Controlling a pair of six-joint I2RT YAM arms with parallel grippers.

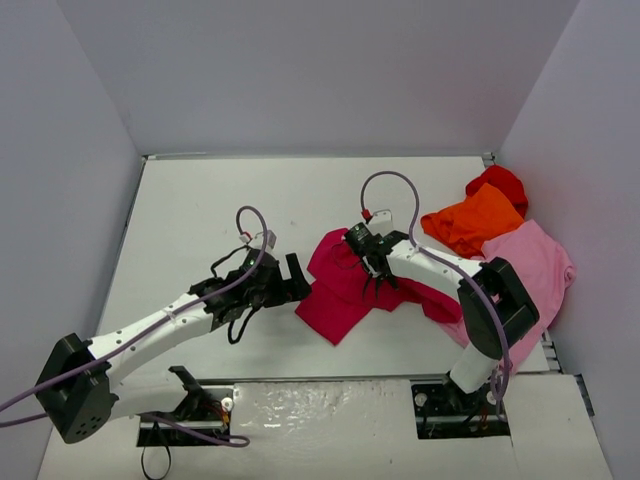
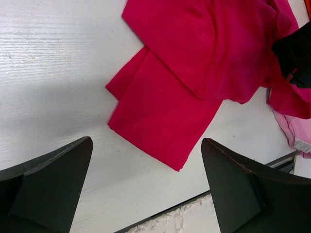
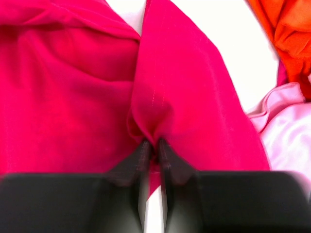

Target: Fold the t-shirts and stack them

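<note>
A crumpled crimson t shirt [image 1: 335, 307] lies on the white table, its lower flap spread flat toward the front. In the right wrist view, my right gripper is shut on a bunched fold of the crimson t shirt [image 3: 189, 102]. From above, that arm covers the middle of the cloth. My left gripper is open, its fingers [image 2: 53, 179] wide apart over the table at the shirt's left front corner, with no cloth between them. A pink t shirt [image 1: 530, 262] and an orange one [image 1: 462, 222] lie heaped at the right.
A darker red cloth [image 1: 500, 184] sits behind the orange one, near the right wall [image 1: 590, 200]. The table [image 1: 220, 200] is bare across its left and back. Its front edge runs close below the crimson shirt.
</note>
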